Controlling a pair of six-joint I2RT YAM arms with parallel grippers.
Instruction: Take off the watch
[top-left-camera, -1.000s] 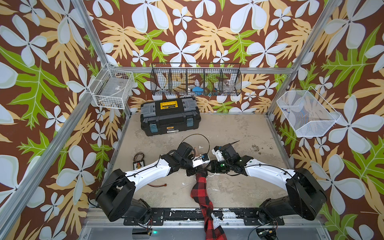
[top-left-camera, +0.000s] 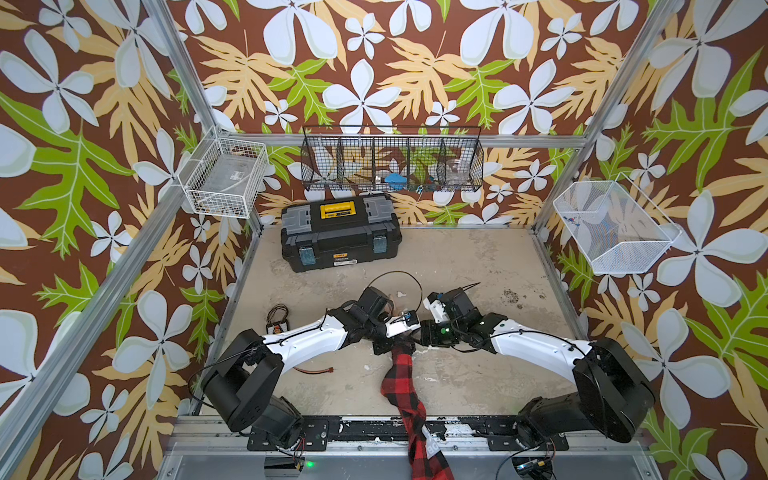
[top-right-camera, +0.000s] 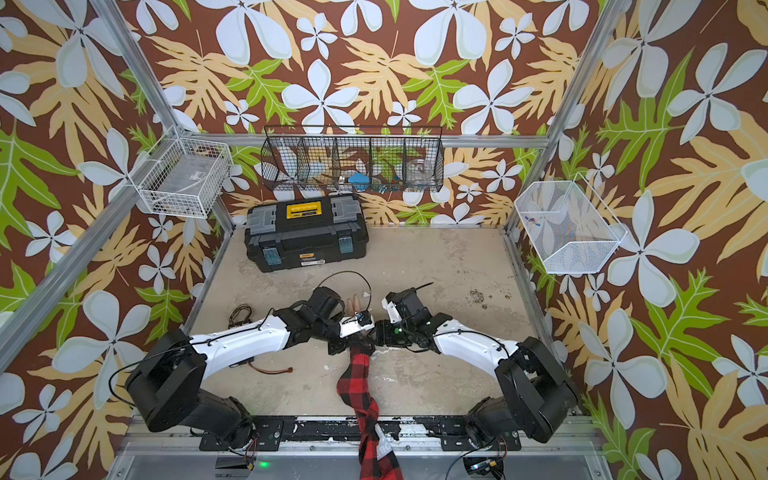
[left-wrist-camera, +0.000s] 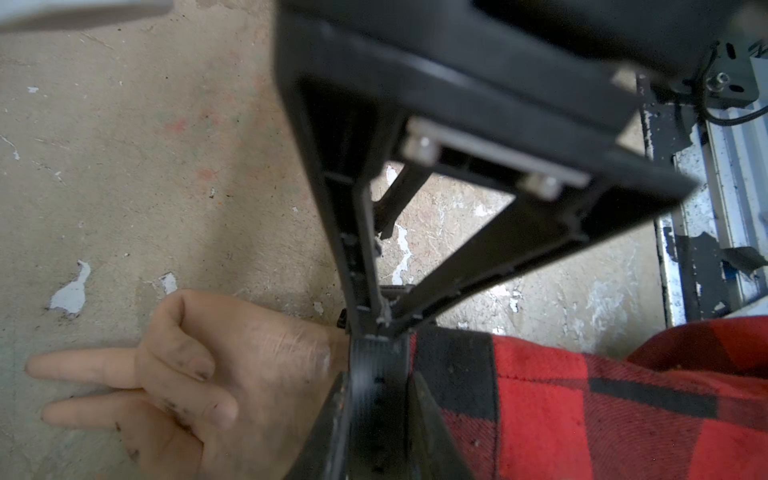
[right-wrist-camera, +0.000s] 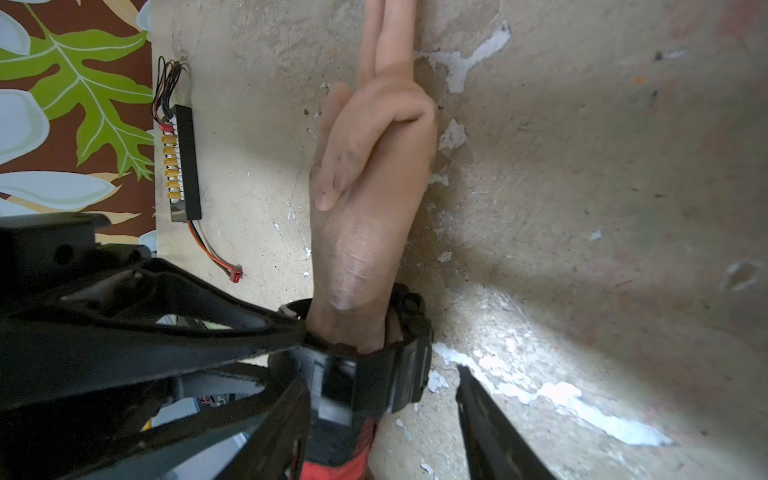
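A black watch (right-wrist-camera: 408, 372) circles the wrist of a model hand (right-wrist-camera: 360, 224), just beyond the cuff of a red-and-black plaid sleeve (left-wrist-camera: 544, 392). In the left wrist view, my left gripper has its fingers along both edges of the black band; whether they press on it I cannot tell. The right wrist view shows my right gripper open, its fingertips wide apart with the watch in view between and beyond them. One black finger of the left gripper reaches the band's edge from the left there. The clasp cannot be made out.
Behind the arms stands a black toolbox (top-left-camera: 340, 232). A charging board (right-wrist-camera: 182, 164) and a short red-black lead (right-wrist-camera: 220, 260) lie left of the hand. Wire baskets hang along the walls; the floor at the back right is free.
My left arm has shifted slightly to the right, its gripper staying close over the wrist. The right arm, hand and sleeve look unmoved.
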